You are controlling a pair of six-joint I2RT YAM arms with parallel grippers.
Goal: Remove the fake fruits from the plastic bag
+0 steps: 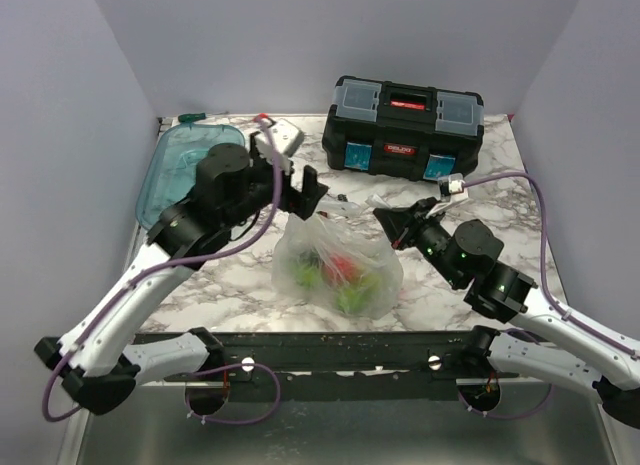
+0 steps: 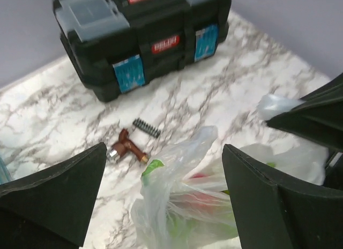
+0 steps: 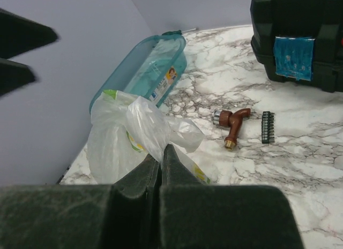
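The clear plastic bag (image 1: 340,270) hangs low over the table between the arms, with a red fruit (image 1: 342,268) and green fruits (image 1: 357,293) inside it. My right gripper (image 1: 386,217) is shut on the bag's rim. In the right wrist view the film (image 3: 147,126) bunches up at its closed fingertips. My left gripper (image 1: 308,197) stands open above the bag's left side. In the left wrist view, a loose fold of the bag (image 2: 185,155) rises between its spread fingers and cannot be seen pinched.
A teal plastic box (image 1: 170,165) stands at the back left, partly hidden by my left arm. A black toolbox (image 1: 403,130) sits at the back. Behind the bag lie a brown tap (image 3: 234,126) and a small dark bit strip (image 3: 267,127). Table to the right is clear.
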